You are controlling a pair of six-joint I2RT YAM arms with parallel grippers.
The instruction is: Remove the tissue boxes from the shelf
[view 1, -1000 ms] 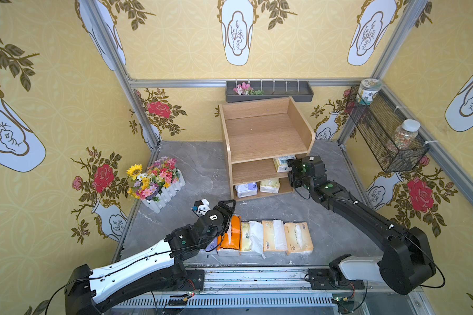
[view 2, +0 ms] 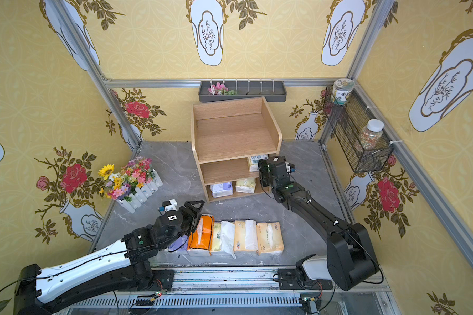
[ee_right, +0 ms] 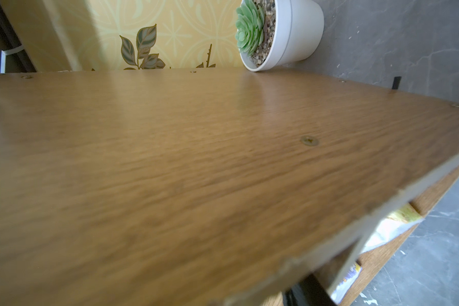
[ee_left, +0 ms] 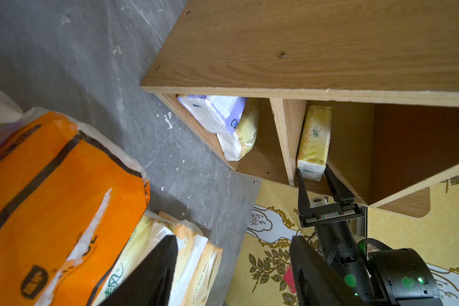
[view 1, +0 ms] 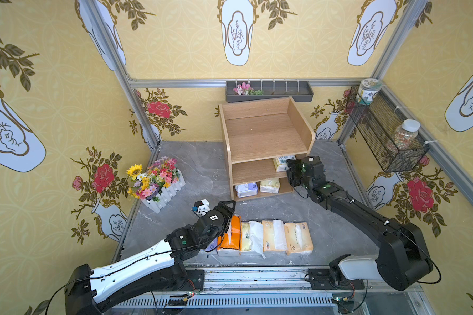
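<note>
A wooden shelf [view 1: 268,134] stands at the back of the table. On its middle level, at the right, lies a yellow tissue pack [ee_left: 315,135]. My right gripper is open at that pack's front end, a fingertip on either side; contact is unclear. In the right wrist view, the shelf's side panel [ee_right: 188,153] hides most of this gripper. The bottom level holds a purple-white pack [view 1: 246,189] and a yellow-white pack [view 1: 269,184]. Above the orange pack [view 1: 230,232] at the front left, my left gripper stands open and empty.
More packs, among them a tan pack [view 1: 298,237], form a row along the front edge. A flower box [view 1: 163,190] sits at the left, a potted succulent [ee_right: 295,35] beside the shelf. Bare table lies between shelf and row.
The right forearm has shifted slightly, while its gripper stays near the yellow pack. The left arm and the packs look unchanged.
</note>
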